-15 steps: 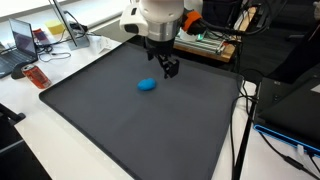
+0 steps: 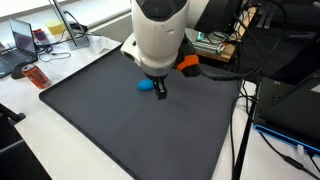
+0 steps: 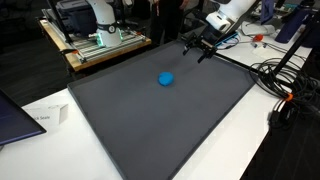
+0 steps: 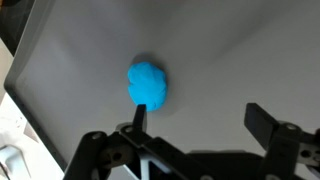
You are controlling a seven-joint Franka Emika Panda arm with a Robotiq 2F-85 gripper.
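A small bright blue object [image 4: 147, 86] with a rounded, lobed outline lies on the dark grey board. In the first exterior view only part of this blue piece [image 2: 146, 84] shows beside the arm; the second exterior view has the blue piece [image 3: 166, 78] clear of the arm. My gripper is open, with nothing between its wide-apart fingers. Seen from the wrist, the blue object sits ahead of the fingers and nearer the left one. In the second exterior view the gripper [image 3: 204, 55] hangs over the far side of the board.
The grey board [image 2: 120, 125] is otherwise bare, with wide free room. An orange can [image 2: 37, 76] and a laptop [image 2: 22, 50] stand beyond its left edge. Dark cables [image 3: 280, 75] lie along one side of the board.
Over the last second the arm has come forward and grown larger in the first exterior view. It now partly covers the blue object, which stays where it was.
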